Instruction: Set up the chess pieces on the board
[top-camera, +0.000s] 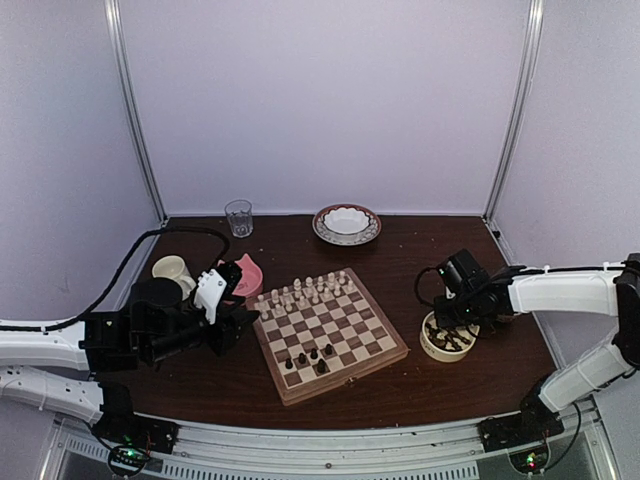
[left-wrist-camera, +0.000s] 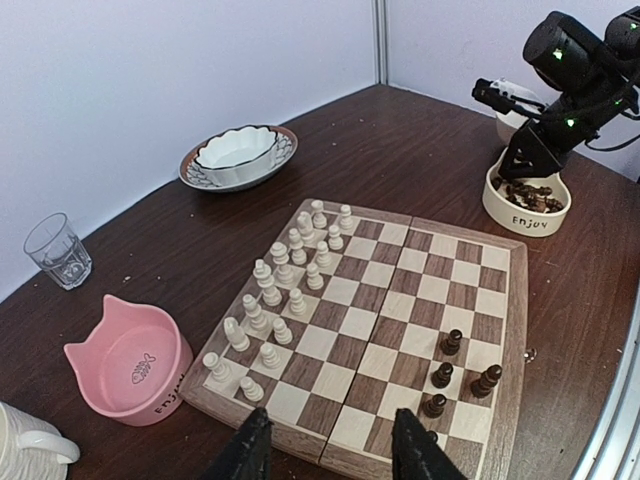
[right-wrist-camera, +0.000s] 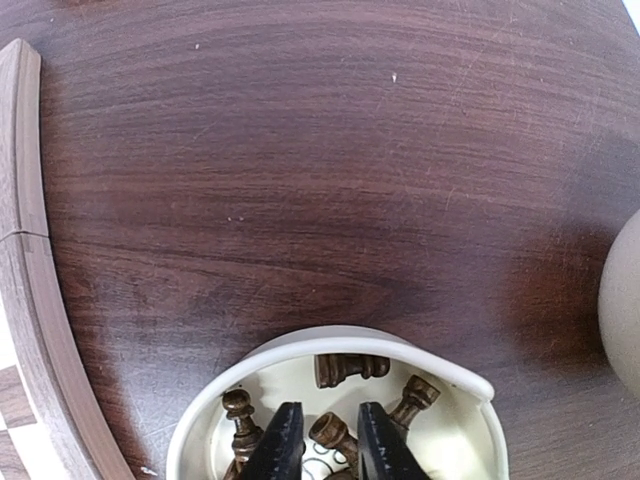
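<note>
The wooden chessboard (top-camera: 325, 325) lies mid-table with light pieces (left-wrist-camera: 268, 284) in two rows along its far side. Several dark pieces stand near the opposite side, toward the left corner. More dark pieces (right-wrist-camera: 334, 432) lie loose in a cream bowl (right-wrist-camera: 290, 350) right of the board. Over that bowl is my right gripper, its fingers apart; a dark piece shows in the gap, seemingly below the tips and not clasped. My left gripper hangs beside the board's left edge, open and empty.
A pink bowl (left-wrist-camera: 135, 362), a white mug (left-wrist-camera: 32, 445) and a clear glass (top-camera: 239, 217) stand on the left. Stacked dishes (top-camera: 347, 225) sit at the back. Another pale round container (right-wrist-camera: 622, 300) is close to the right bowl, on its right and slightly behind. Table between board and bowl is clear.
</note>
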